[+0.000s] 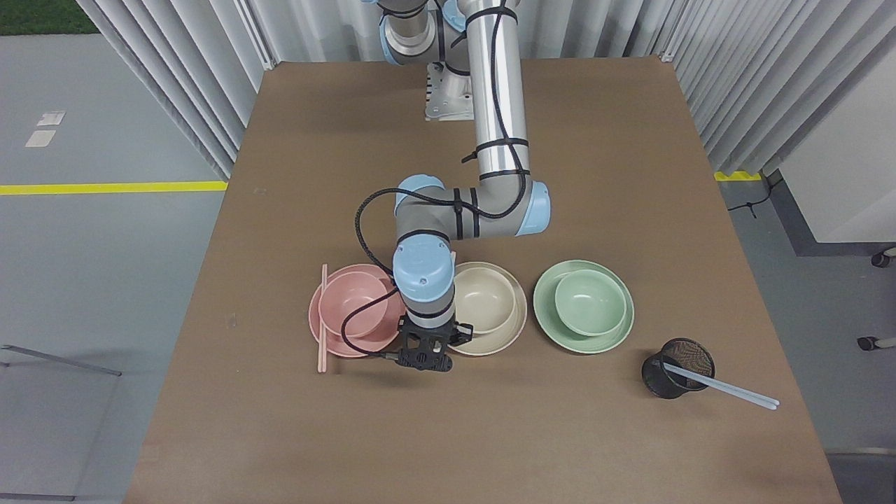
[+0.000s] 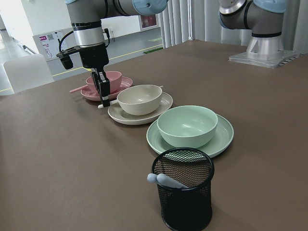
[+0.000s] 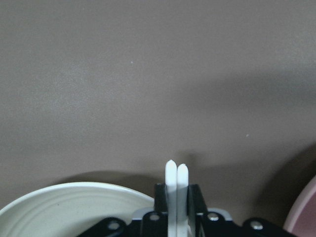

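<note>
My gripper [image 2: 103, 98] points down at the near side of the cream bowl [image 2: 139, 102] on its saucer [image 1: 504, 336]. In the wrist view, two white stick ends [image 3: 181, 177] stand between the black fingers, which appear closed on them; in the left view, cream chopsticks [image 2: 114, 102] lie along that bowl. The pink bowl [image 1: 357, 298] sits on a pink plate at left, pink chopsticks [image 1: 323, 353] along its side. The green bowl [image 1: 588, 298] sits on a green plate at right.
A black mesh cup [image 2: 185, 207] holding pale blue chopsticks [image 1: 739, 390] stands at the front right. My arm's base [image 2: 255, 24] is at the back. The front and back of the table [image 1: 420, 437] are otherwise clear.
</note>
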